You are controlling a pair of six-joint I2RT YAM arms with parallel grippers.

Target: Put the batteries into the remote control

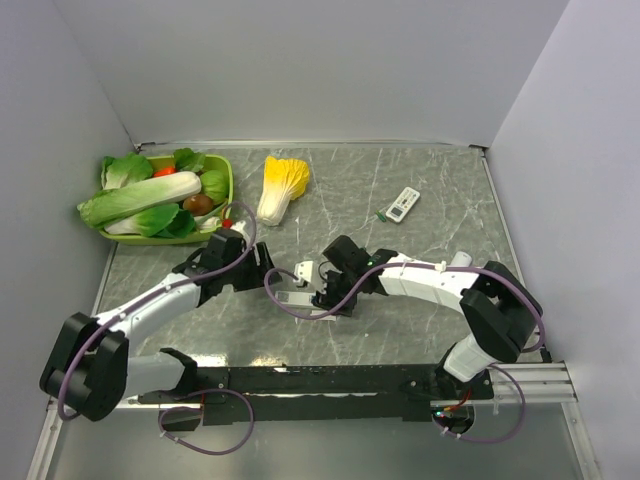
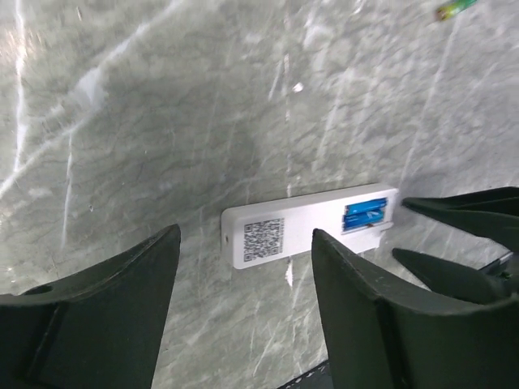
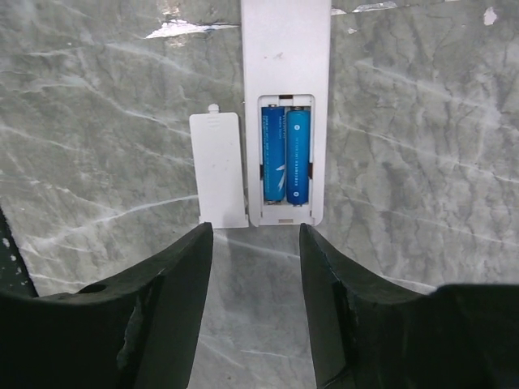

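A white remote [image 3: 285,57] lies face down on the grey table, its compartment open with two blue batteries [image 3: 285,154] side by side in it. The loose cover [image 3: 219,166] lies beside it. My right gripper hangs over that compartment end, part open with nothing between its fingers; in the top view it hides much of the remote. My left gripper is over the remote's other end, part open, its fingers apart on either side in the left wrist view with nothing seen held.
A green tray of vegetables [image 1: 155,198] is at the back left, beside a yellow cabbage [image 1: 282,185]. A second remote-like object [image 1: 401,205] lies at the back right, and a white cylinder [image 1: 461,259] at the right. The table's front edge is close below.
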